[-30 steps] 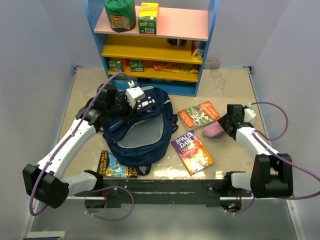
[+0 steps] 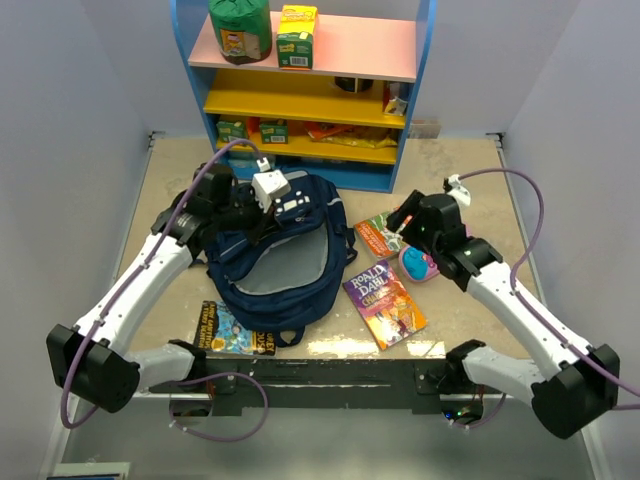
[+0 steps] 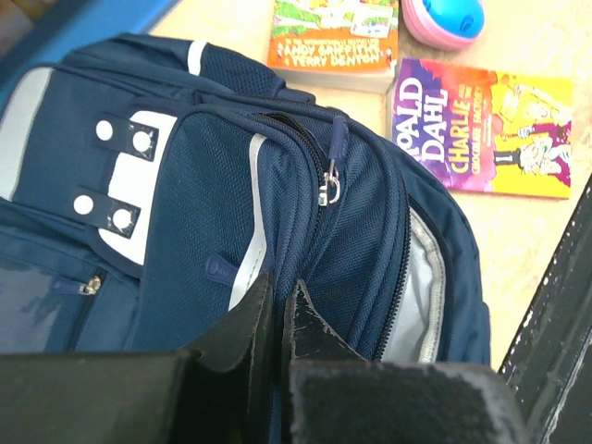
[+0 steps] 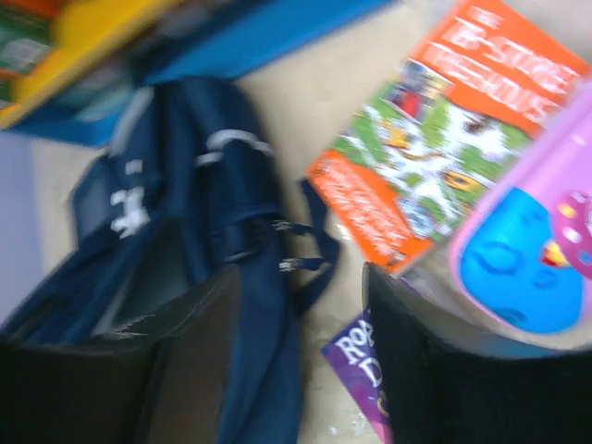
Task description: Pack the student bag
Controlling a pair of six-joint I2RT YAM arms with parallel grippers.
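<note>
The navy backpack [image 2: 300,215] lies with its grey-lined main compartment gaping toward the front. My left gripper is shut on a fold of the backpack's fabric beside a zipper. Over the books, my right gripper [image 2: 398,222] hangs part open and nothing shows between its fingers. Below it lie the orange-and-green book [image 2: 379,238] and the purple-and-yellow Roald Dahl book [image 2: 386,304]. A pink case with a blue patch [image 2: 415,264] rests beside them, partly under the right arm. A dark blue illustrated book [image 2: 232,330] sits at front left, tucked near the bag.
Behind the bag stands a shelf unit [image 2: 300,95] with a green bag [image 2: 241,28] and boxes on it. A dark rail [image 2: 320,380] borders the floor's front edge. Bare floor [image 2: 465,320] shows at the front right.
My right gripper left the pink case's edge and moved left over the books. The case now lies flat with its blue patch up. The left arm holds still.
</note>
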